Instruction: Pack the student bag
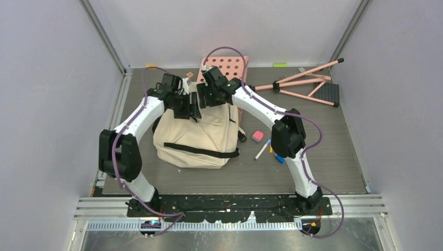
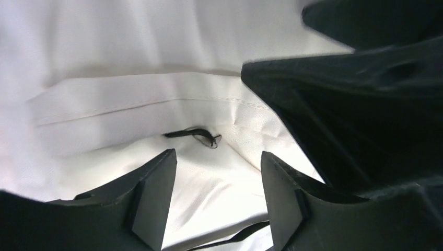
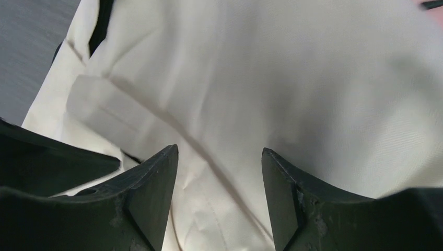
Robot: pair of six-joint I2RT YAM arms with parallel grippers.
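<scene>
A cream fabric bag (image 1: 201,133) with a black strap lies on the table, its upper part beneath both grippers. In the left wrist view, a small black zip pull (image 2: 194,133) with a clear loop rests on the bag's seam. My left gripper is open over this pull, its fingers apart and nothing held between them. Close on its right is my right gripper (image 1: 208,104). The right wrist view shows that gripper's fingers (image 3: 159,180) spread over smooth cream cloth, also empty. A dark left finger (image 3: 62,162) reaches in at that view's left.
A pink perforated panel (image 1: 230,65) stands behind the bag. To the right lie a pink eraser (image 1: 257,136), a white marker (image 1: 262,150) and a blue item (image 1: 280,158). Pink-legged folded frame pieces (image 1: 308,83) occupy the back right. The table's right front is clear.
</scene>
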